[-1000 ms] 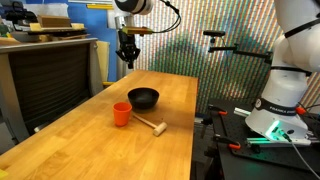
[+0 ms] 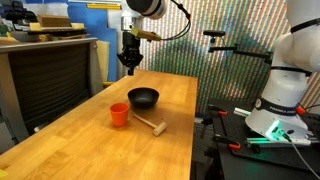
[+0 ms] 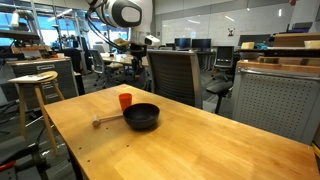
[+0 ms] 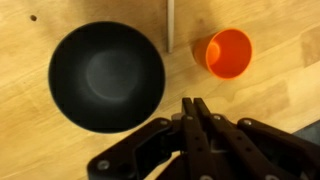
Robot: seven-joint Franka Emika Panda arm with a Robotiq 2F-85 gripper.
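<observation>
My gripper is over the table, and in the wrist view its dark fingers are close together. I can make out nothing between them. A round black bowl (image 4: 106, 77) lies to their upper left, apart from them. At the upper right stands an orange cup (image 4: 229, 54), also clear of the fingers. Between bowl and cup, a thin wooden handle (image 4: 170, 22) enters from the top edge. In exterior view 1 it belongs to a wooden mallet (image 2: 151, 126) lying in front of the black bowl, with the orange cup (image 2: 119, 115) to the left.
The wooden table (image 3: 200, 140) has wide free room beside the bowl. A grey panel (image 2: 50, 85) stands along one side of it in exterior view 1. The white arm base (image 2: 275, 122) is at the right. A stool (image 3: 38, 95) stands beyond the table's far left edge.
In exterior view 1 the arm's wrist at the top has shifted a little. The bowl and mallet look unmoved.
</observation>
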